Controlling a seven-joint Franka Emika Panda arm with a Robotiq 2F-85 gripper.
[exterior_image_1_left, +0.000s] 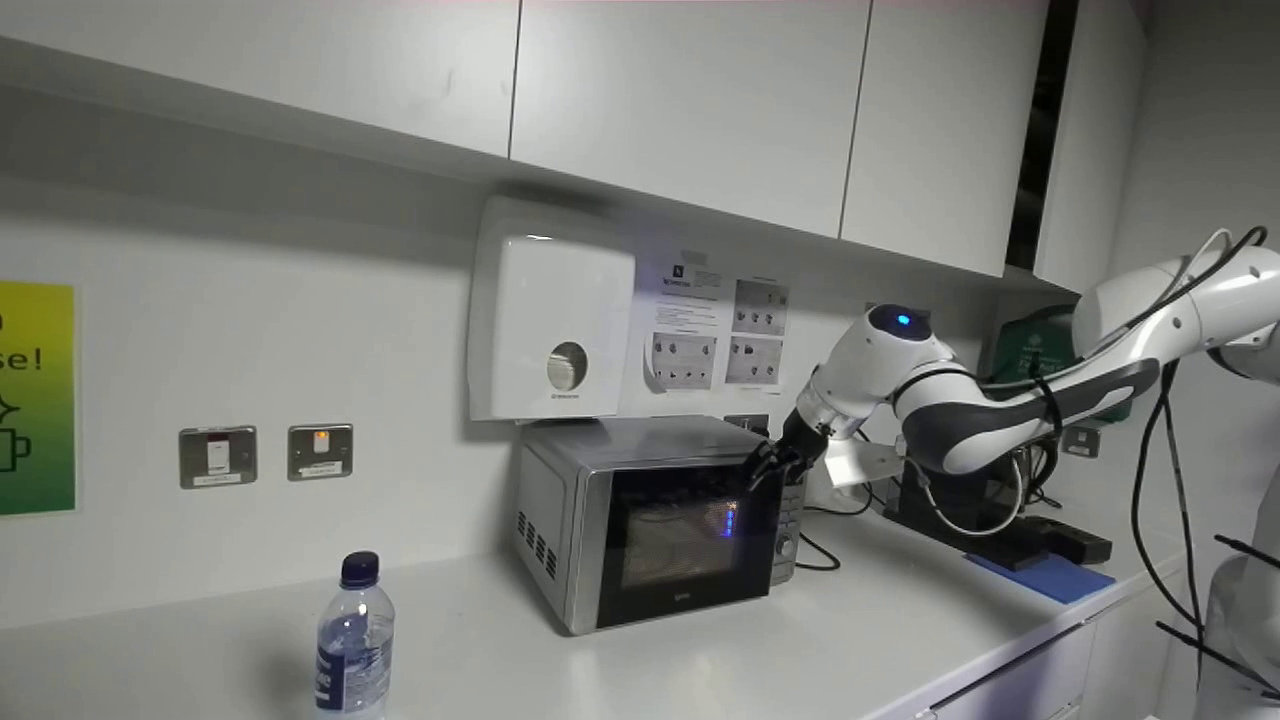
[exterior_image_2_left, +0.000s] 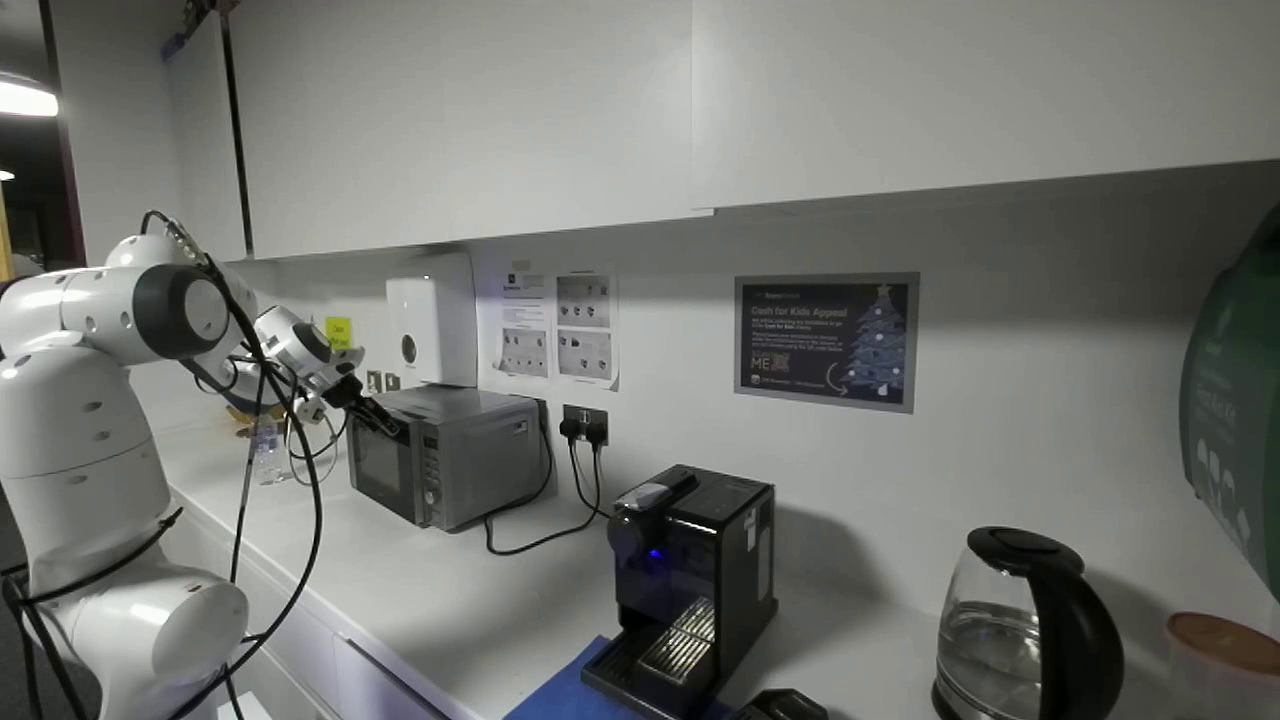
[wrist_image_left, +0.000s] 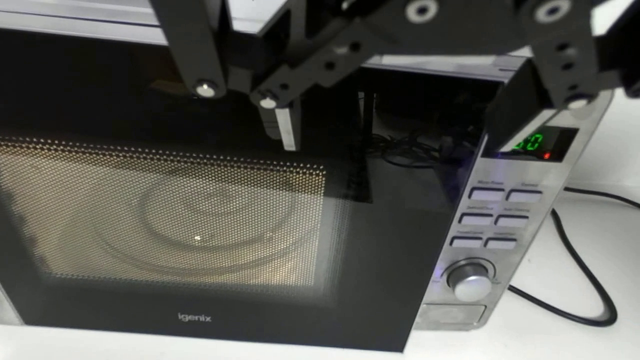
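The silver and black microwave (exterior_image_1_left: 684, 540) stands on the counter against the wall, its door slightly ajar. In the wrist view its dark door (wrist_image_left: 384, 264) fills most of the picture, with the control panel (wrist_image_left: 501, 216) and round knob (wrist_image_left: 471, 282) to the right. My gripper is open, its fingers spread wide with nothing between them. One fingertip (wrist_image_left: 288, 129) lies in front of the upper door; the other overlaps the lit display (wrist_image_left: 534, 144) at the panel's edge. Whether either finger touches the microwave, I cannot tell.
A water bottle (exterior_image_1_left: 355, 642) stands on the counter left of the microwave. To the right are a black coffee machine (exterior_image_2_left: 696, 552) and a glass kettle (exterior_image_2_left: 1020, 636). Black cables (wrist_image_left: 576, 258) run beside the microwave. Cabinets (exterior_image_1_left: 684, 108) hang above; the counter before the microwave is clear.
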